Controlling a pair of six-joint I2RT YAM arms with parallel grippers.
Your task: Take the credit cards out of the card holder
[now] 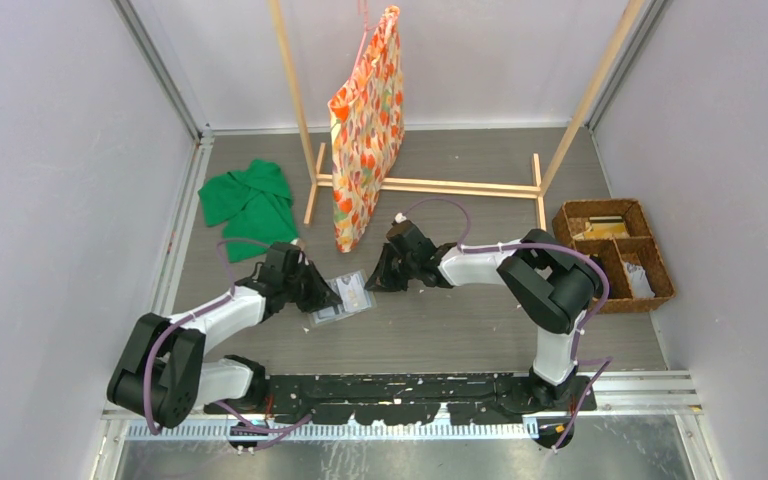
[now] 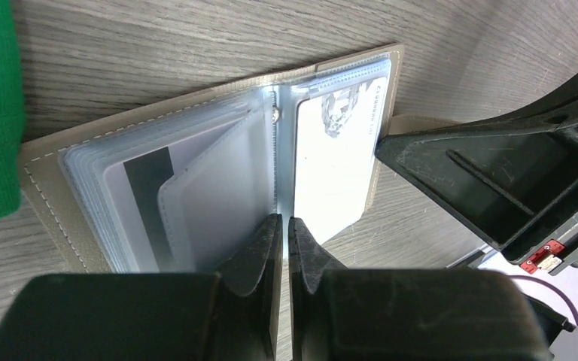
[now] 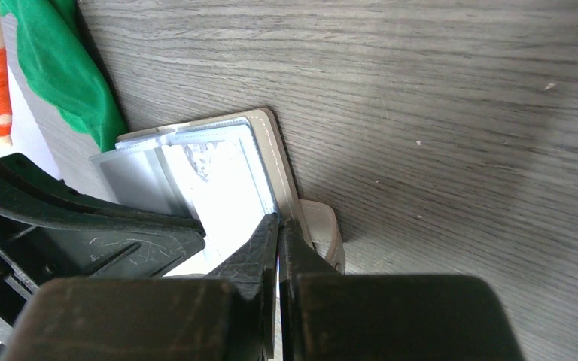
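The beige card holder [image 1: 355,290] lies spread open on the table between my two grippers, showing clear plastic sleeves. A white card [image 2: 331,150] with a small picture sits in the right-hand sleeve; on the left, a card with a dark stripe [image 2: 149,188] is partly covered by a curled sleeve flap [image 2: 222,188]. My left gripper is over the middle fold, its fingertips a narrow gap apart, nothing visible between them. At the holder's right edge, my right gripper is shut on the holder's rim. The lower part of the holder is hidden by the fingers.
A green cloth [image 1: 250,205] lies behind the left arm. An orange-patterned fabric [image 1: 370,140] hangs from a wooden frame [image 1: 460,187] at the back. The divided wicker basket [image 1: 610,275] stands far right. Bare table lies in front of the holder.
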